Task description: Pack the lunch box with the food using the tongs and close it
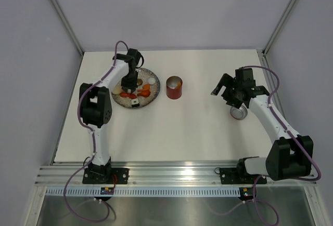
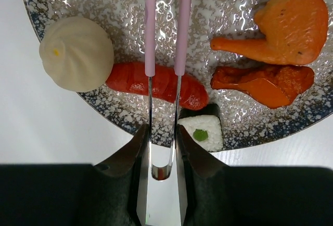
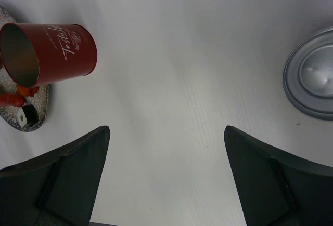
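A speckled plate [image 1: 150, 101] at the left holds food: a bun [image 2: 73, 54], a red sausage [image 2: 125, 78], chicken legs [image 2: 291, 28] and sushi [image 2: 203, 132]. My left gripper hovers over it, part closed on pink-handled metal tongs [image 2: 182, 34], whose joined, bent end lies at the bottom of the left wrist view; how firmly it grips cannot be told. My right gripper stands open and empty above bare table near a metal lid or dish [image 3: 317, 75].
A red cylindrical tin [image 3: 62, 49] stands just right of the plate, with something inside. The table's middle and front are clear.
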